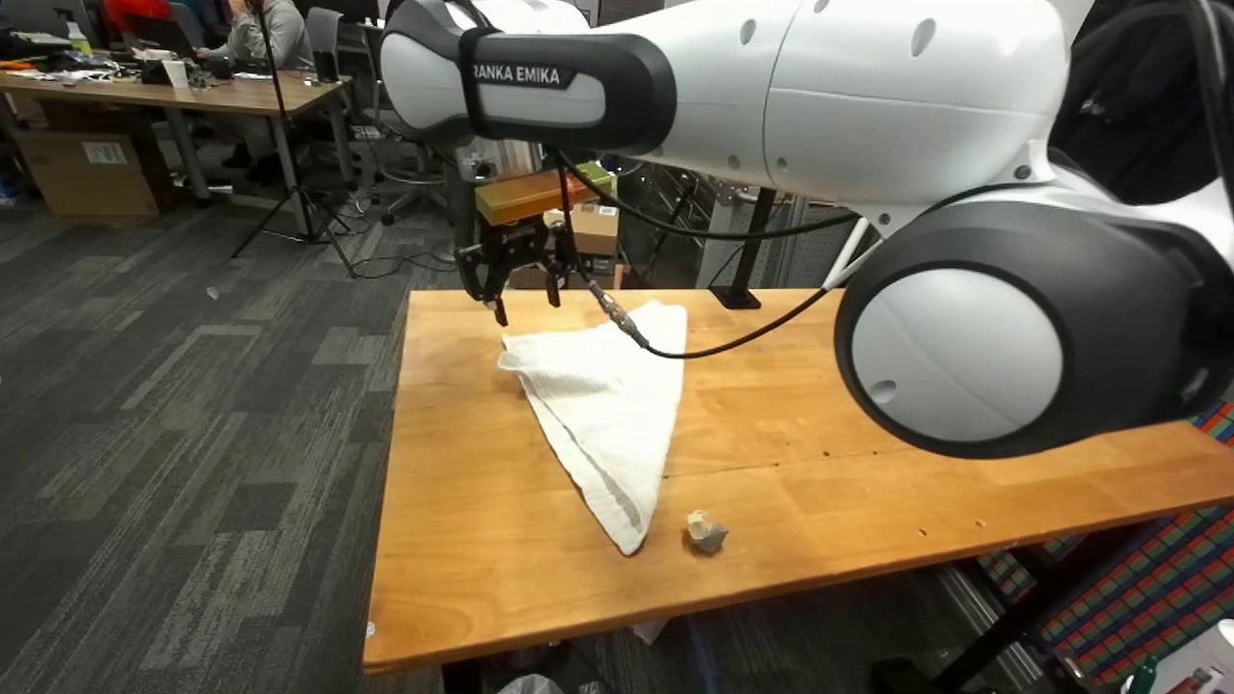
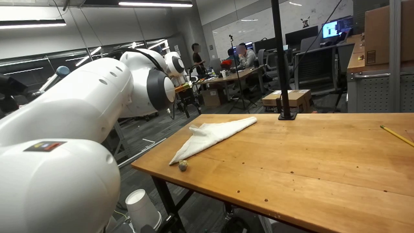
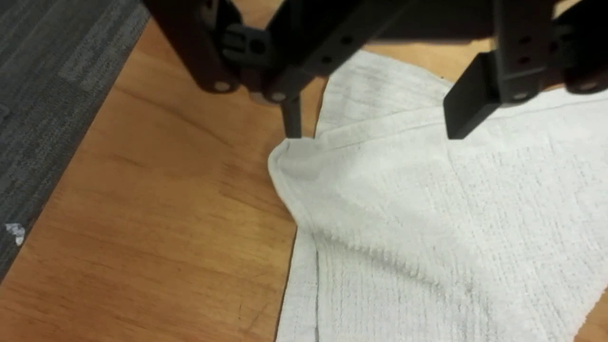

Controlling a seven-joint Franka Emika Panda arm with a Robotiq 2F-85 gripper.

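A white cloth (image 1: 613,405) lies folded into a rough triangle on the wooden table, one point toward the front edge in exterior view 1. In the wrist view the cloth (image 3: 456,216) shows a folded-over corner lying near its left border, with a soft ridge below it. My gripper (image 1: 526,310) hangs above the cloth's far left corner. Its fingertips stand well apart in the wrist view, and no cloth is held between them; the gripper is open. Exterior view 2 shows the gripper (image 2: 192,112) beyond the table's far edge, small and dark.
A small grey and tan lump (image 1: 706,532) sits beside the cloth's front point. A black post (image 2: 286,77) is clamped at the table's back edge, and a yellow pencil (image 2: 397,136) lies at the right. Bare wood surrounds the cloth; the table's left edge is near.
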